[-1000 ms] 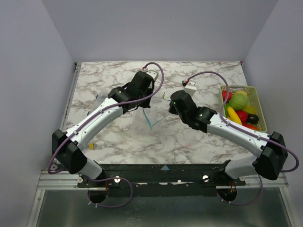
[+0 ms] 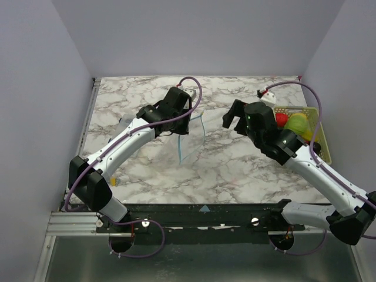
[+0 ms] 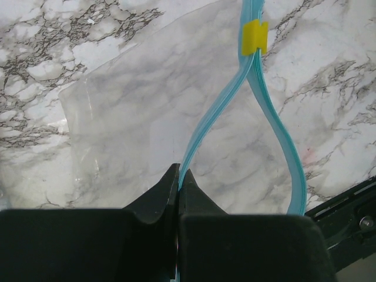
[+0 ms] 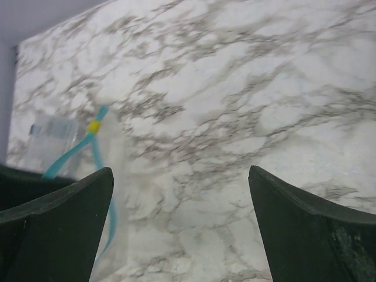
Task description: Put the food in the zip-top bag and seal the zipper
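A clear zip top bag (image 2: 191,144) with a light-blue zipper (image 3: 212,114) and a yellow slider (image 3: 254,37) hangs from my left gripper, which is shut on one zipper edge. The mouth of the bag gapes, its two blue edges bowed apart below the slider. Apart from the bag, on its right, my right gripper (image 2: 231,119) stands open with nothing between its fingers. At the right side of the table sits the food, a red piece (image 2: 281,119) and a green one (image 2: 298,123) showing in a basket; my right arm hides part of it.
The pale yellow-green basket (image 2: 326,147) stands at the right table edge. Something clear and crumpled (image 2: 125,122) lies at the far left, behind my left arm. Bare marble table (image 2: 226,176) stretches between bag and basket.
My right gripper was at the bag's right zipper edge; it has opened, let that edge go and moved right. The bag mouth now stands narrower. My left gripper has stayed nearly still.
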